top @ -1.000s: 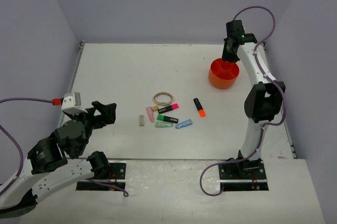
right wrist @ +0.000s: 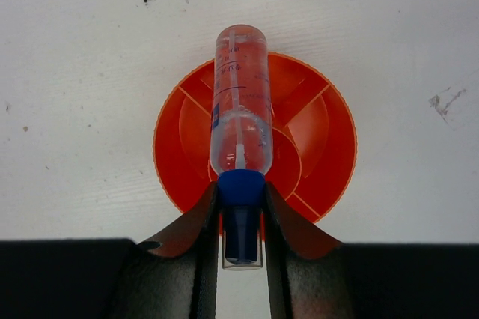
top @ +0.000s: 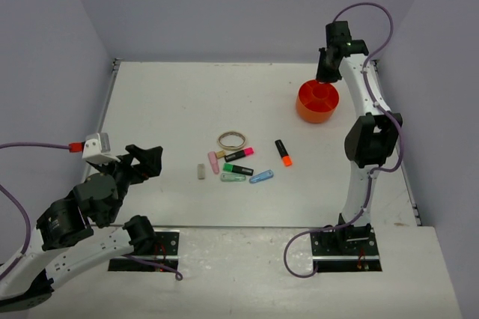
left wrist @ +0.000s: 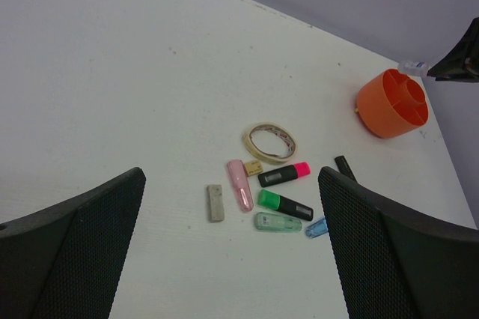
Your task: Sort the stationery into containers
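Above the orange divided container (top: 316, 114) at the back right, my right gripper is shut on a clear spray bottle (right wrist: 241, 135) by its blue collar. From this wrist camera the bottle overlaps the container's compartments (right wrist: 310, 124). My left gripper is open and empty, off at the table's left front. Mid-table lie a tape roll (top: 232, 140), a pink-capped marker (top: 239, 153), a green-capped marker (top: 238, 169), an orange-capped marker (top: 283, 153), a pink item (top: 213, 162), a green item (top: 233, 177), a blue item (top: 261, 176) and a grey block (top: 200, 171).
A small tan block (left wrist: 254, 168) touches or nearly touches the pink item. Grey walls (top: 247, 12) enclose the table. Its left and back middle areas are bare, as is the front right.
My right gripper has shifted slightly toward the back of the table over the container. The left arm has drifted a little to the left. The items on the table have stayed put.
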